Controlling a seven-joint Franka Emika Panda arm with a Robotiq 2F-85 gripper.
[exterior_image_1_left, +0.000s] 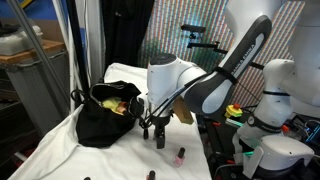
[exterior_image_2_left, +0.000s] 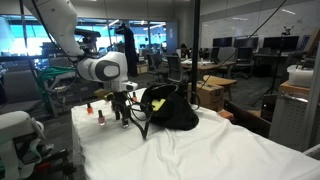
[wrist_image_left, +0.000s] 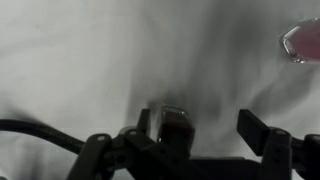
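Observation:
My gripper stands open in the wrist view, with its two fingers apart over the white cloth. A small dark bottle-like object (wrist_image_left: 177, 130) shows between them, nearer the left finger; its lower part is hidden by the gripper body. I cannot tell whether it touches a finger. In exterior view 1 the gripper (exterior_image_1_left: 152, 133) points down, low over the white table, to the right of the black bag (exterior_image_1_left: 98, 128). Exterior view 2 shows the gripper (exterior_image_2_left: 124, 121) low at the cloth, left of the bag (exterior_image_2_left: 173, 110).
A pink bottle (wrist_image_left: 305, 42) stands at the upper right of the wrist view. Exterior view 1 has a pink bottle (exterior_image_1_left: 180, 157) and a dark object (exterior_image_1_left: 151, 175) nearer the front. Colourful packets (exterior_image_1_left: 118, 99) fill the bag's opening. White cloth (exterior_image_2_left: 235, 150) lies clear at the right.

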